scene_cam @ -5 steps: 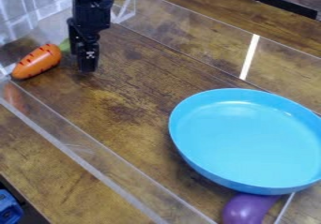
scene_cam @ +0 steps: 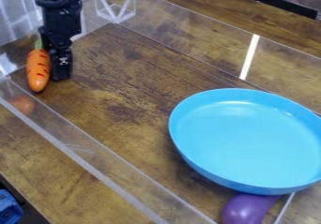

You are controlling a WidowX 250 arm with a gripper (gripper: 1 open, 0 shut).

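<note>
An orange carrot (scene_cam: 38, 70) with a green top lies upright along the left edge of the wooden surface, against the clear plastic wall. My black gripper (scene_cam: 56, 57) is low beside its green top and right side, partly overlapping it; whether it touches the carrot is hard to tell. Its fingers are small and dark in this view.
A large blue plate (scene_cam: 245, 139) fills the right side. A purple eggplant (scene_cam: 247, 207) lies beside it at the bottom right. Clear plastic walls border the area. The middle of the board (scene_cam: 126, 78) is bare.
My gripper has moved left and down. The carrot has turned from a diagonal to nearly vertical in the view, its lower end shifting right.
</note>
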